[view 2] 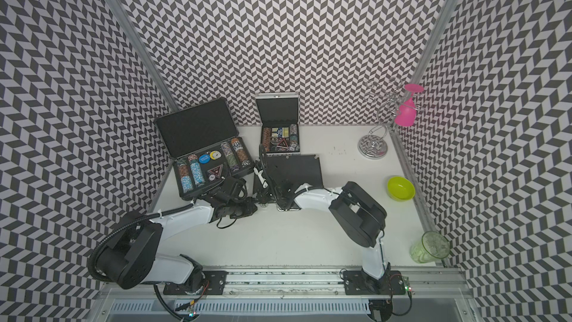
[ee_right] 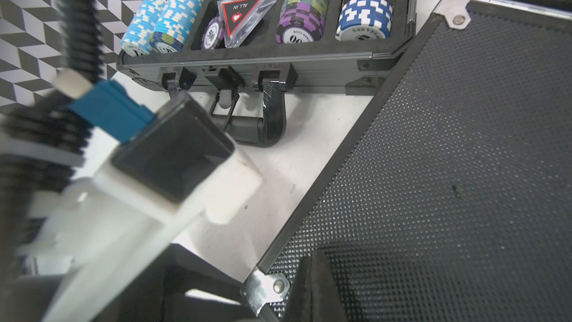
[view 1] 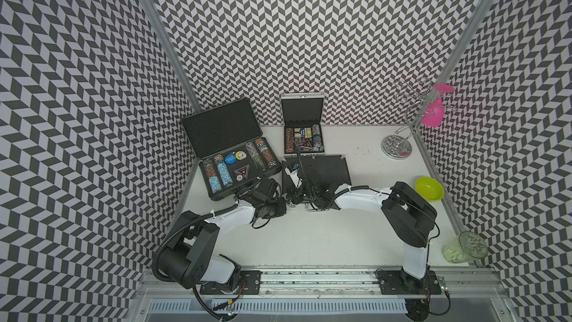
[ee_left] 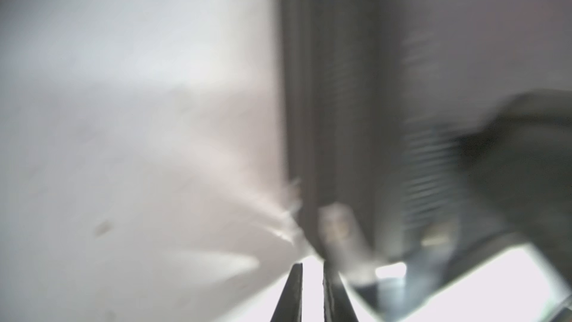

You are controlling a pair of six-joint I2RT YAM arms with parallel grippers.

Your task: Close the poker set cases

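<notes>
A large open poker case [view 1: 220, 125] stands at the left rear, a small open one [view 1: 302, 109] at centre rear, both showing chips. In front lies a flat black case [view 1: 324, 170] with its lid down. My right gripper is shut with nothing visible between its fingers, over the flat case's near corner. My left gripper is at that case's front left, its fingers slightly apart with nothing visible between them; that wrist view is blurred, and the grippers are crowded together in the top views.
A chrome wire rack with a pink cup hung on it stands at the back right, a green bowl [view 1: 429, 188] at the right, and a glass jar [view 1: 463, 248] at the front right. The front middle of the table is clear.
</notes>
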